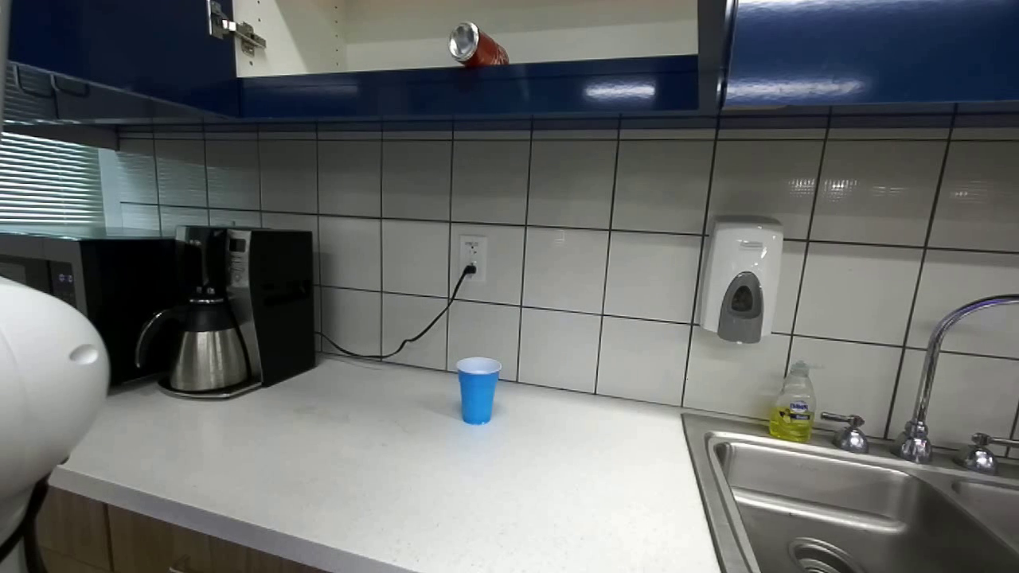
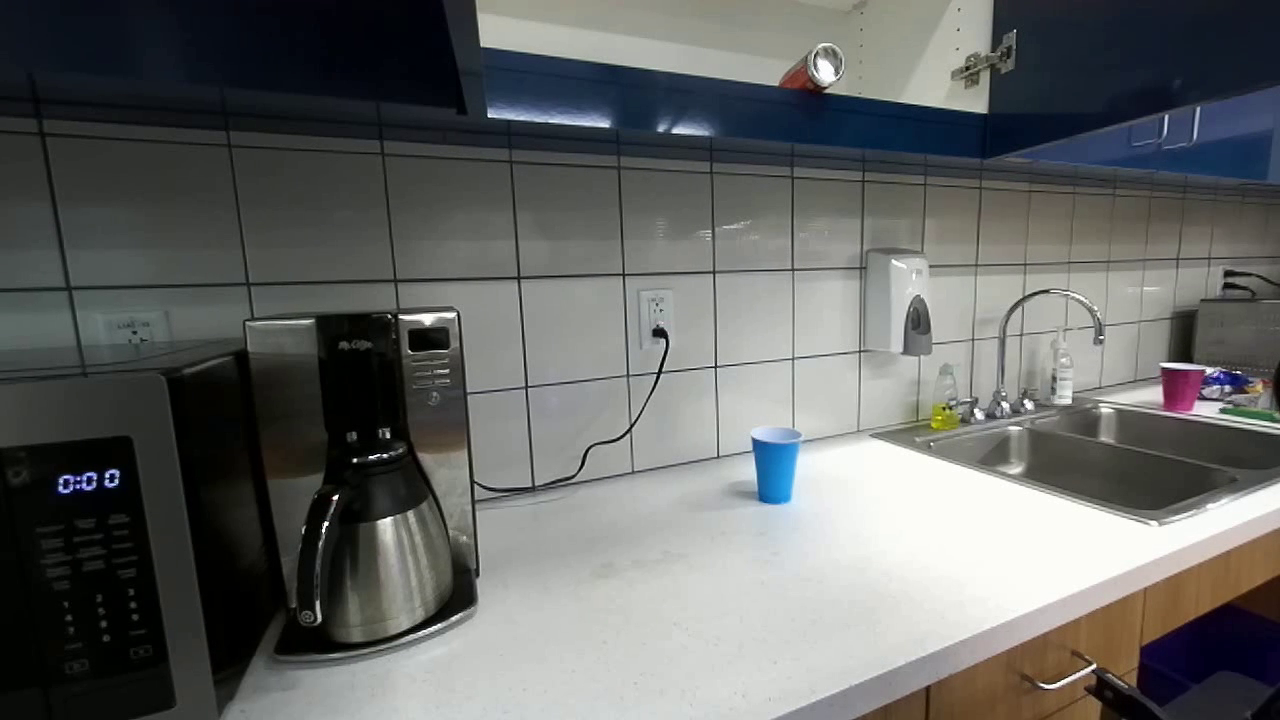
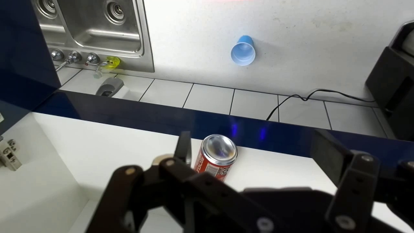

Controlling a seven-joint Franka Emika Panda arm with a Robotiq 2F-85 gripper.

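Note:
A red can [image 1: 489,49] with a silver end lies on its side in the open upper cabinet, close to its front edge. In exterior view 2 the same can [image 2: 815,68] shows its silver end towards the camera. My gripper stands open in the wrist view, its fingers wide apart. The can [image 3: 212,167] appears between them, nearer the left finger; whether they touch I cannot tell. Part of the can is hidden behind the gripper. A blue cup [image 1: 478,391] stands upright on the white counter, well below the cabinet. Neither exterior view shows the gripper's fingers.
The coffee maker [image 2: 384,528] and microwave [image 2: 90,540] occupy the counter's left end. At the right are the sink [image 1: 831,496], a soap bottle [image 1: 794,409] and the wall dispenser [image 1: 742,277]. A black cord [image 1: 420,334] runs to the outlet. Counter around the cup is clear.

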